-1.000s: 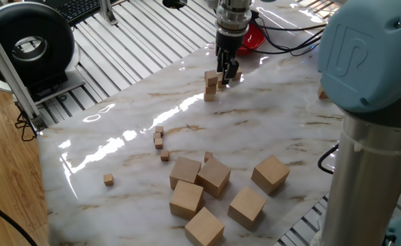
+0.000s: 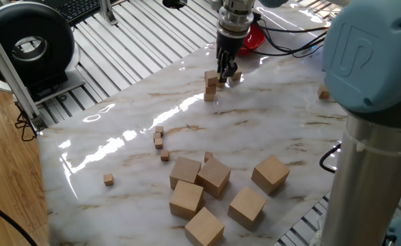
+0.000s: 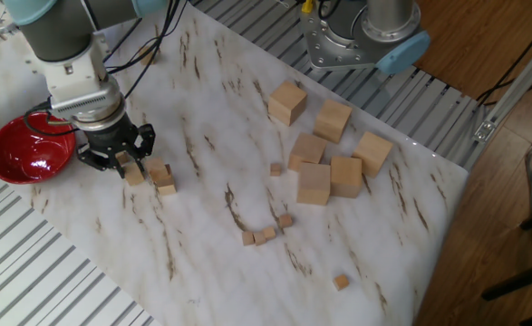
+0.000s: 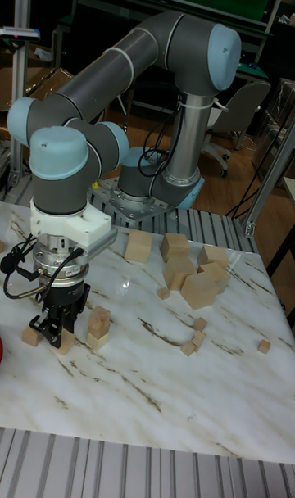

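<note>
My gripper (image 3: 118, 154) points down at the table beside the red bowl, its fingers closed on a wooden cube. It is a medium wooden cube (image 3: 133, 173), held between the fingers. Another cube (image 4: 31, 336) sits at the gripper's side, near the bowl. Right beside the gripper, a small stack of wooden cubes (image 2: 210, 85) rests on the marble-patterned table (image 2: 132, 178). In the first exterior view, the gripper's dark body partly hides the cubes around it.
Several large wooden blocks (image 3: 314, 183) cluster near the robot's base. Several tiny cubes (image 3: 259, 237) lie mid-table, and a lone one (image 3: 341, 282) lies apart. The red bowl (image 3: 32, 167) is close to the gripper. Between gripper and tiny cubes stands the small stack.
The gripper has shifted only slightly beside the stack, and the arm's blue joint has moved a little. The blocks and the stack look unmoved.
</note>
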